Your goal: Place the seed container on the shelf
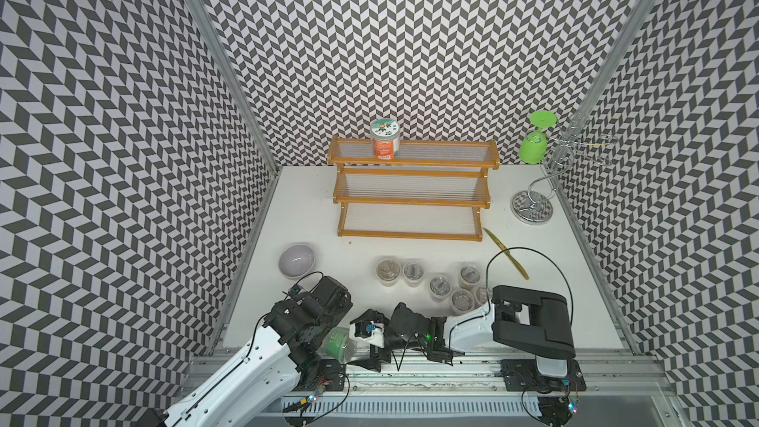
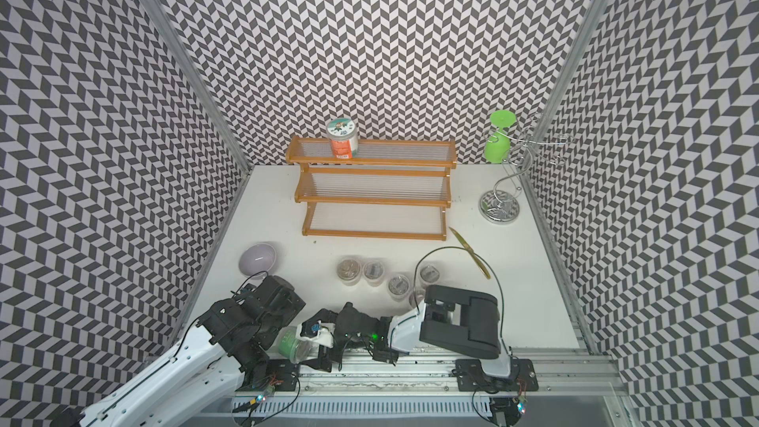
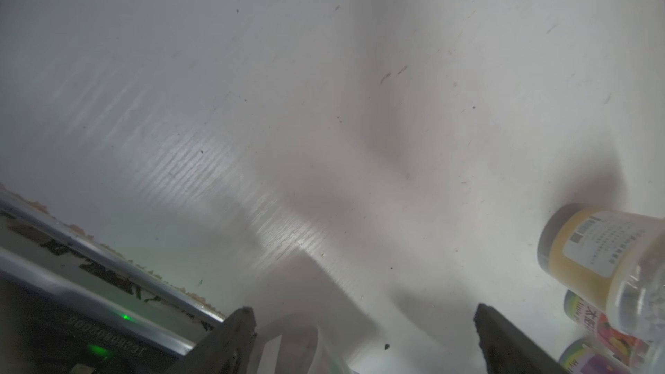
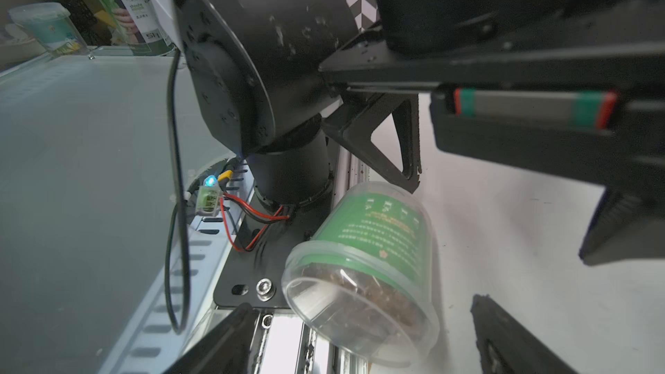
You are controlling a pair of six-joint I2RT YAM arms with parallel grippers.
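A clear container with a green label (image 4: pixel 384 228) lies tipped on its side at the table's front edge, its clear rim facing the right wrist camera. My right gripper is open, its fingers on either side of that rim; no grip on it shows. In the top left view the green container (image 1: pixel 337 344) sits between the two arms. My left gripper stands open above the table, and a clear cup wall (image 3: pixel 298 346) appears by its left finger. The three-tier wooden shelf (image 1: pixel 411 201) stands at the back, with a white and orange tub (image 1: pixel 385 142) on its top tier.
Several small clear containers (image 1: pixel 387 270) stand in front of the shelf. A lilac bowl (image 1: pixel 296 260) is at the left. A yellowish knife (image 1: pixel 507 254) and a metal stand (image 1: pixel 532 207) with a green cup (image 1: pixel 533 147) are at the right.
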